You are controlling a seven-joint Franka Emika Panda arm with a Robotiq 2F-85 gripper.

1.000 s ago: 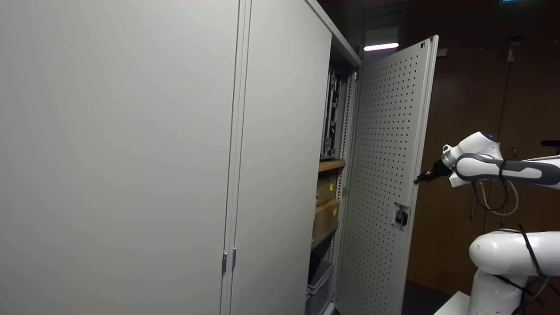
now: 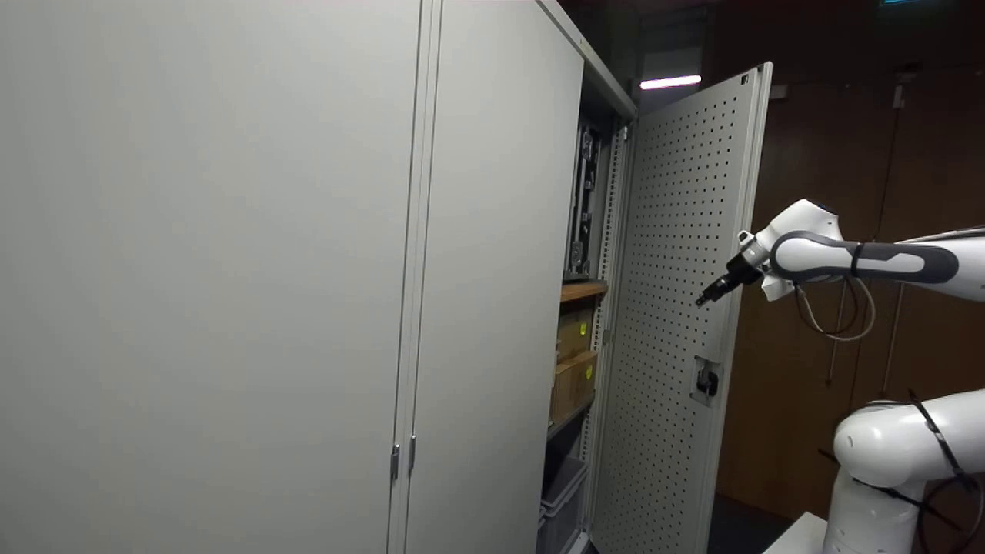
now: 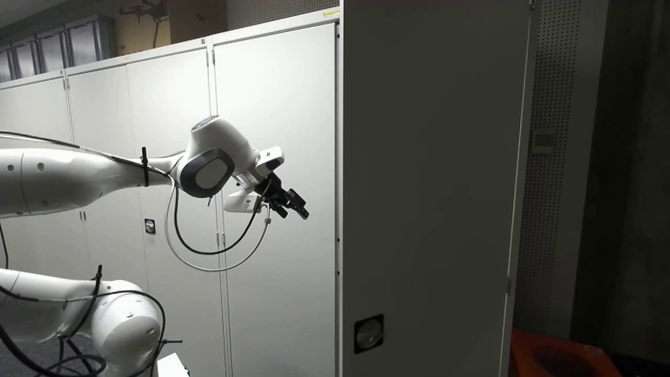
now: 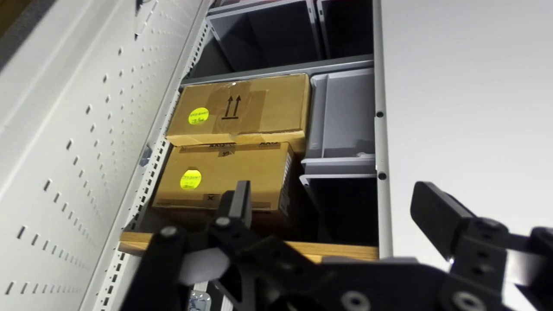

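Observation:
My gripper (image 2: pixel 703 300) hangs in the air in front of the open cabinet, at the perforated door (image 2: pixel 679 231) as exterior view 1 shows it. In the wrist view, which looks upside down, its two black fingers (image 4: pixel 242 199) stand wide apart with nothing between them. Beyond them lie two cardboard boxes, one with an arrow mark (image 4: pixel 238 106) and one with a barcode edge (image 4: pixel 223 173); both carry yellow round stickers. A wooden shelf (image 4: pixel 332 250) crosses just below them in that picture. Exterior view 2 shows the gripper (image 3: pixel 295 213) clear of any object.
Grey bins (image 4: pixel 342 114) fill the space beside the boxes. The closed door panel (image 4: pixel 466 103) covers the cabinet's other half. On the open door sits a black-handled latch (image 2: pixel 706 382). An orange object (image 3: pixel 562 355) stands on the floor behind the door.
In exterior view 1 the arm and gripper have moved left and upward, from near the open door's outer edge to across its perforated face. The cabinet and its boxes look unchanged.

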